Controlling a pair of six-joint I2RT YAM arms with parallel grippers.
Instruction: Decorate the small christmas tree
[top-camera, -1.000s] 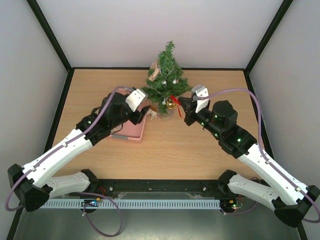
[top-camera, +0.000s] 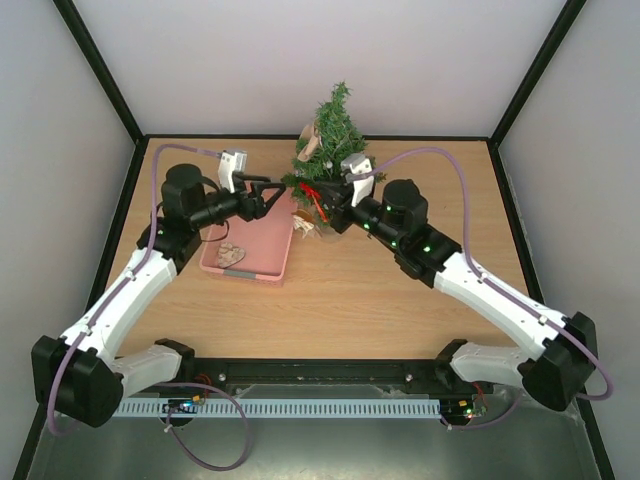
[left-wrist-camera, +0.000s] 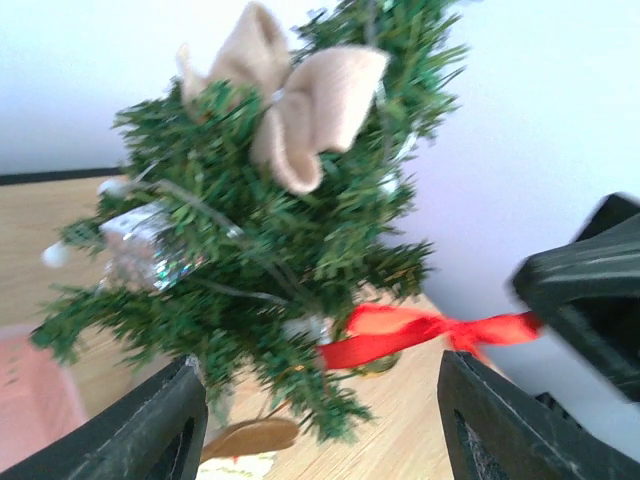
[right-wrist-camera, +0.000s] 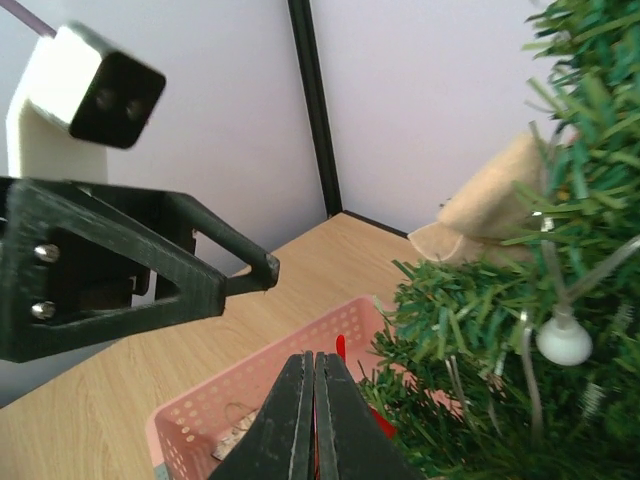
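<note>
The small green Christmas tree (top-camera: 340, 135) stands at the back middle of the table, with a beige bow (left-wrist-camera: 318, 105) high in its branches. My right gripper (top-camera: 325, 190) is at its lower front, shut on a thin red ribbon (left-wrist-camera: 400, 330). In the left wrist view the ribbon stretches from the low branches to the right fingertips; a gold ornament (left-wrist-camera: 378, 362) shows partly beneath it. My left gripper (top-camera: 278, 192), open and empty, faces the tree from the left, its fingers (left-wrist-camera: 150, 420) framing the low branches.
A pink bin (top-camera: 255, 245) with a beige piece (top-camera: 230, 255) in it stands left of the tree. A brown ornament (left-wrist-camera: 255, 437) hangs low on the branches. Both grippers are close together; the table's front and right are clear.
My right gripper has moved left across the tree's lower front, bringing the red ribbon along. The left gripper has turned and swung up to point at the tree.
</note>
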